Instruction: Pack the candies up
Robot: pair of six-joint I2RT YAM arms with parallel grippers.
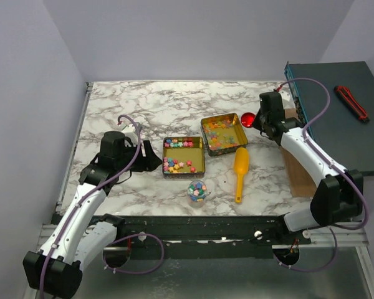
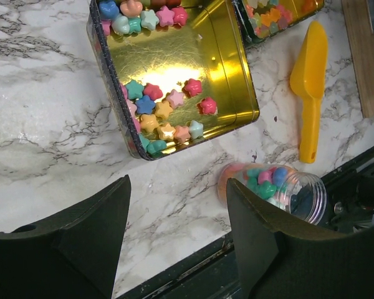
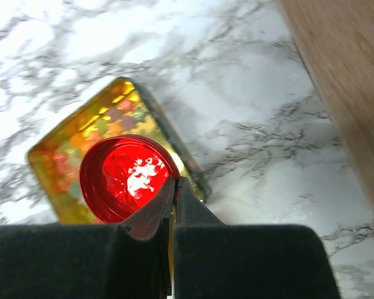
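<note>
My right gripper is shut on the rim of a red round lid [image 3: 128, 171], whose hollow side faces the wrist camera. From above, the lid [image 1: 247, 119] appears just right of the right-hand gold tin [image 1: 239, 138], which holds gummy-like candies [image 1: 219, 132]. The left-hand tin [image 2: 252, 111] contains colourful star candies [image 2: 148, 107] along its edges, its middle bare. Below it is a clear, open-mouthed jar [image 2: 302, 198] with candies inside. My left gripper stands open and empty, left of the jar and just left of the left tin.
A yellow scoop [image 1: 240, 167] lies right of the jar. Along the right side are a wooden board [image 1: 297, 171] and a dark raised surface [image 1: 336, 143] bearing a red cutter [image 1: 351, 103]. The marble table is clear at the upper left.
</note>
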